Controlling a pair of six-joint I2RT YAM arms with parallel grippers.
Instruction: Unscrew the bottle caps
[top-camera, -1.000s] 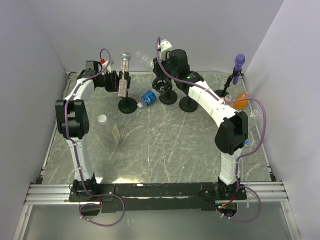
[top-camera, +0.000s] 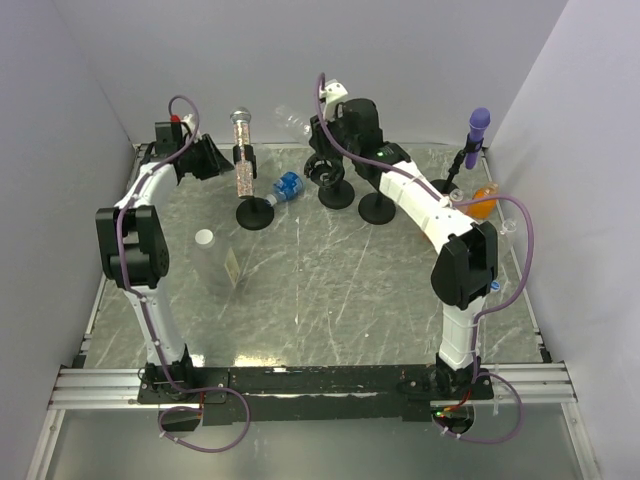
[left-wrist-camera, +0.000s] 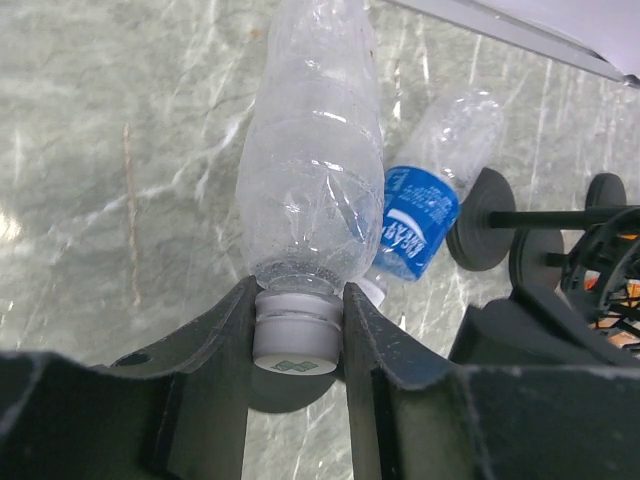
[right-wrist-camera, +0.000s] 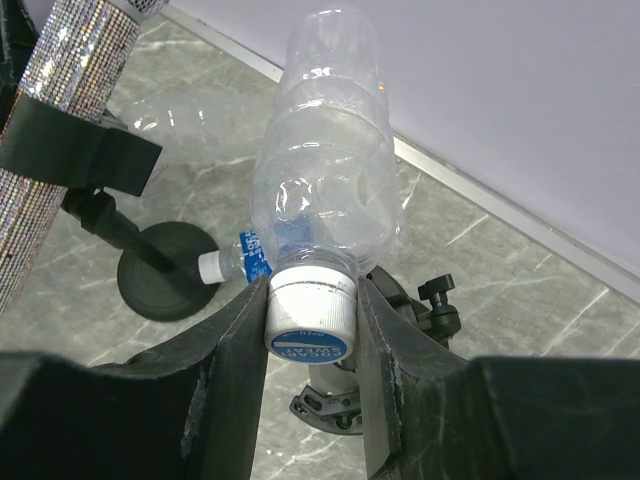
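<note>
In the left wrist view my left gripper is shut on the white cap (left-wrist-camera: 297, 340) of a clear bottle (left-wrist-camera: 312, 170), whose body extends away from the fingers. My right gripper is shut as well, on a ribbed white cap (right-wrist-camera: 310, 318) with a blue top. That cap sits on the neck of another clear bottle (right-wrist-camera: 325, 170), seen faintly in the top view beside my right gripper. A blue-labelled bottle (top-camera: 286, 187) with a white cap (right-wrist-camera: 210, 267) lies on the table between the arms. From above, the left bottle is hard to make out.
A sequined microphone (top-camera: 243, 150) on a stand rises close to my left gripper. More black stand bases (top-camera: 377, 208) are near the right arm. A tall clear bottle (top-camera: 217, 265) stands front left, an orange bottle (top-camera: 482, 202) at right. The table's front middle is clear.
My left gripper has moved left, away from the sequined microphone, which has swung slightly left. The blue-labelled bottle has shifted a little up and left. The right arm has barely moved.
</note>
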